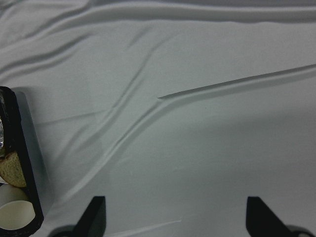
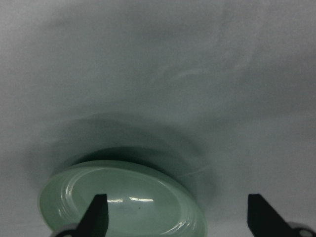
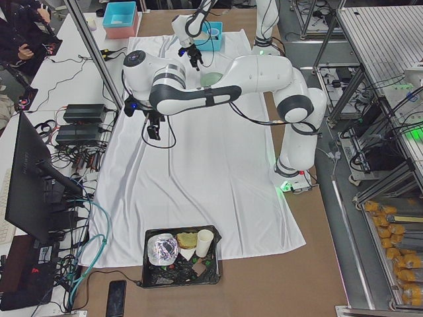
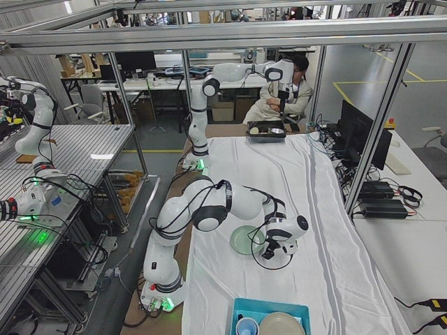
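Observation:
A pale green plate (image 2: 128,197) lies on the white cloth below my right gripper, whose fingers stand apart with nothing between them; the plate also shows in the camera right view (image 4: 241,241). My left gripper hangs open over bare cloth (image 1: 187,138). A black tray (image 3: 165,277) at the near end in the camera left view holds a foil-covered item (image 3: 162,249), bread (image 3: 186,239), a white cup (image 3: 205,243) and small pieces; its edge shows at the left of the left wrist view.
A blue bin (image 4: 241,307) with a blue cup (image 4: 247,328) and a beige plate (image 4: 279,328) stands at the far end, behind the right arm. The middle of the cloth is clear. A monitor and cables line the side table.

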